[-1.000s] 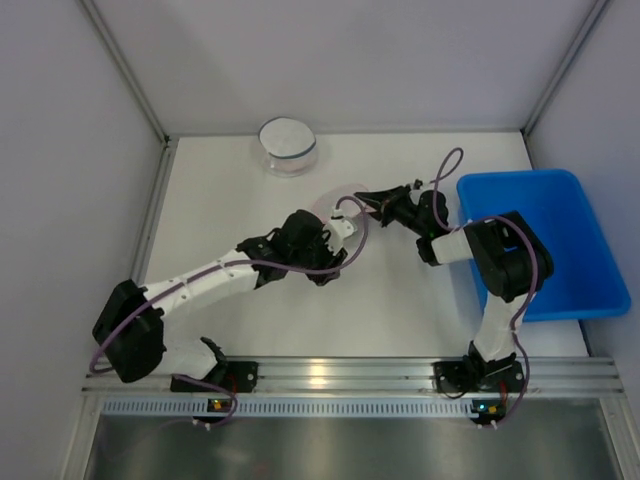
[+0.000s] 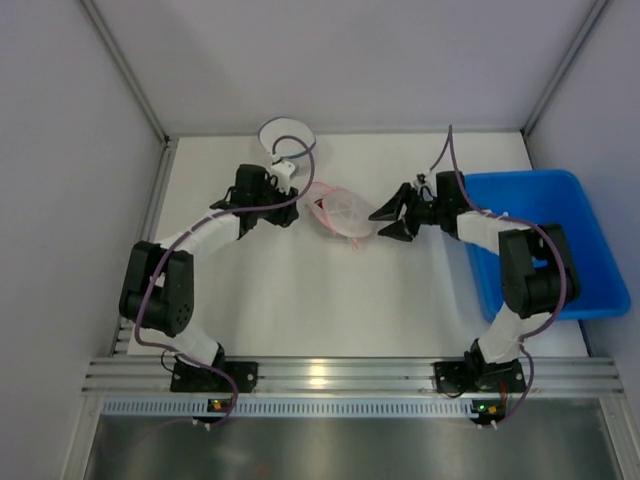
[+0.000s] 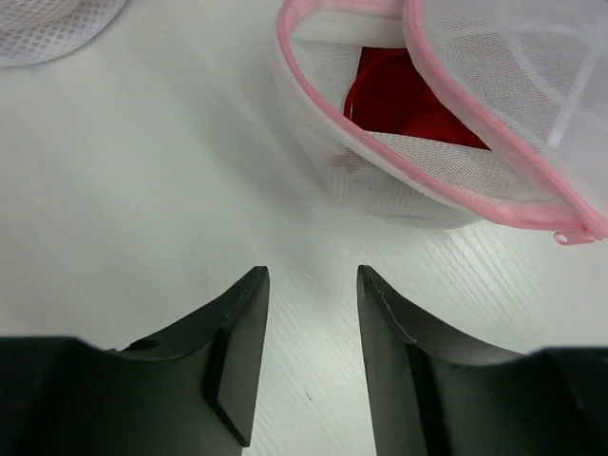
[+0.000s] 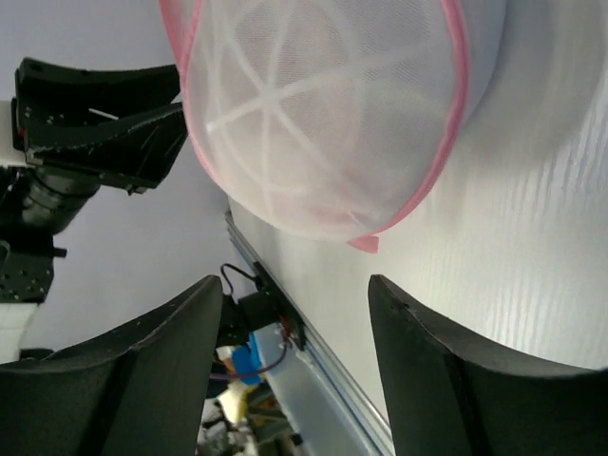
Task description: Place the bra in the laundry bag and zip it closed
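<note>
The mesh laundry bag [image 2: 346,214] with pink zipper trim lies mid-table, its flap partly raised along one side. Inside, the red bra [image 3: 408,100] shows through the opening in the left wrist view; a zipper pull sits at the bag's near corner there. My left gripper [image 2: 292,208] is left of the bag, fingers apart with bare table between them [image 3: 313,280]. On the other side, my right gripper [image 2: 392,215] stands open at the bag's right edge, with nothing visible between its fingers.
A second white mesh bag with blue trim [image 2: 287,131] lies at the back. A large blue bin [image 2: 595,260] fills the right side. The front and left of the table are clear.
My left arm has moved from the front middle back to the left of the bag. The right gripper has shifted slightly rightward from over the bag, which now appears uncovered.
</note>
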